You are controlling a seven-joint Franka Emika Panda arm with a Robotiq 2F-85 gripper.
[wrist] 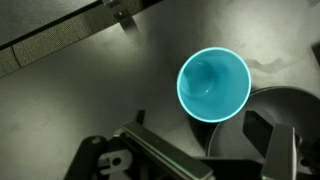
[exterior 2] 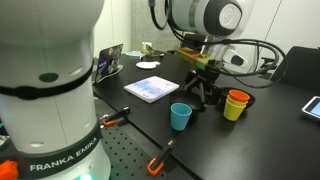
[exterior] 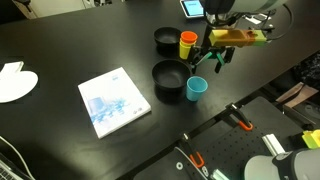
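A blue cup (wrist: 214, 84) stands upright and empty near the table's front edge, its mouth facing up in the wrist view. My gripper (exterior: 210, 61) hangs above and slightly behind the cup, its fingers apart with nothing between them. In the wrist view, the fingers (wrist: 165, 152) show at the bottom edge, and the cup lies just beyond them. Right beside the cup is a dark bowl (exterior: 171, 76), which is empty. Stacked orange and yellow cups (exterior 2: 236, 104) stand behind the gripper; a second dark bowl (exterior: 168, 38) sits by them.
A white book or sheet (exterior: 113, 100) lies left of the bowl. A white plate (exterior: 14, 84) is at the far left. A tablet (exterior: 192, 8) lies at the back. Bare table lies between book and back edge.
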